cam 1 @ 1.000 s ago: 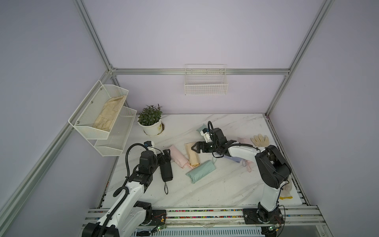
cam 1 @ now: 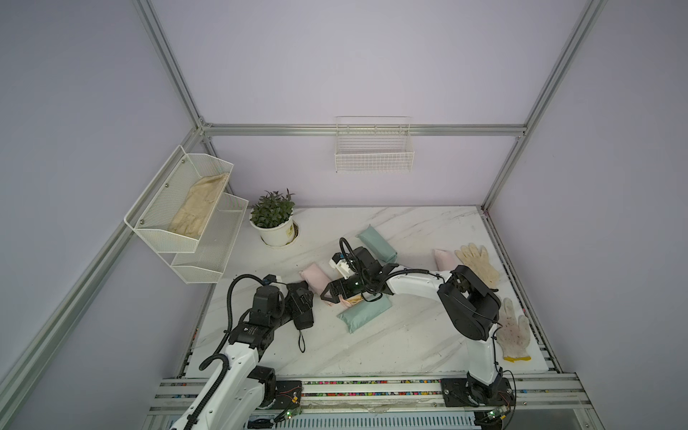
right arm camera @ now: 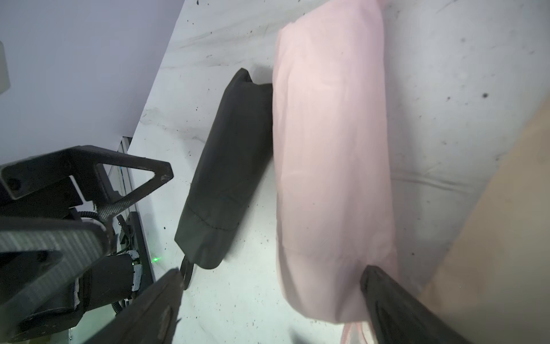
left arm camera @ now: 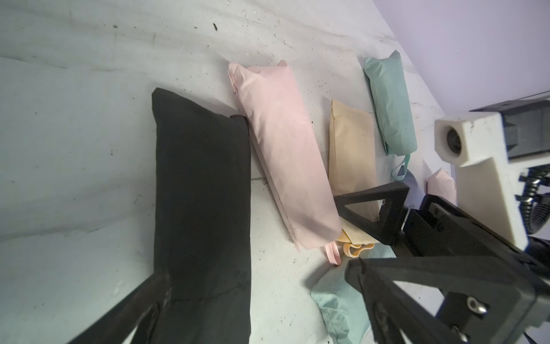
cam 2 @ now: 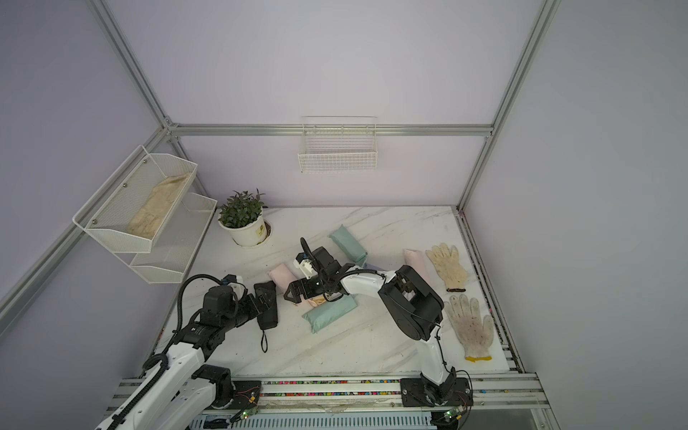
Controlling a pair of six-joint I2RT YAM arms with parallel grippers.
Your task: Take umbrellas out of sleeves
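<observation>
The black sleeve (left arm camera: 203, 189) lies on the table with its cord loop toward the front. Close above it my left gripper stands open, one blurred finger overlapping the sleeve's edge in the left wrist view. A pink sleeve (right arm camera: 335, 143) touches or nearly touches the black one at their far ends. My right gripper is open over the pink sleeve's near end, with one finger in front of its corner. Beside the pink sleeve lies a beige one (left arm camera: 352, 143), largely covered by the right gripper from above. A teal sleeve (cam 1: 365, 314) lies in front.
Another teal sleeve (cam 1: 377, 243) lies behind the right arm, and a second pink one (cam 1: 444, 259) at the right. Two work gloves (cam 1: 512, 333) rest along the right edge. A potted plant (cam 1: 272, 215) stands back left. The table is clear along the middle of its front edge.
My right gripper has moved left, from the beige sleeve's far side to over the pink sleeve's near end. The left gripper has shifted slightly toward the front. The sleeves appear unmoved.
</observation>
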